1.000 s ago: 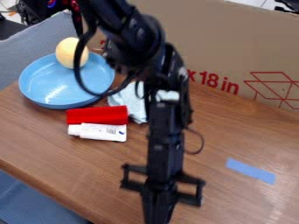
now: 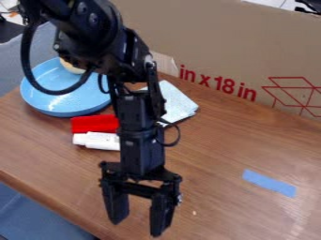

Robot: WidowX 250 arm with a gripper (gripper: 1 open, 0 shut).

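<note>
My gripper [image 2: 139, 204] is low over the front of the wooden table, its two fingers spread open with bare tabletop showing between them. Behind it lie a red object [image 2: 93, 124] and a white tube [image 2: 93, 140], both partly covered by the arm. A blue plate [image 2: 51, 97] sits at the back left, with a pale yellow round item at its back, mostly hidden by the arm. A white cloth [image 2: 178, 102] lies behind the arm, and a strip of blue tape [image 2: 268, 183] is on the right.
A large cardboard box [image 2: 238, 47] with red print stands along the back. The table [image 2: 232, 150] is otherwise clear on the right. A blue-grey surface [image 2: 19, 216] shows past the table's edge at lower left.
My gripper has moved left and up in the view, and its fingers have spread apart. The arm now hides more of the yellow item. The objects on the table look unmoved.
</note>
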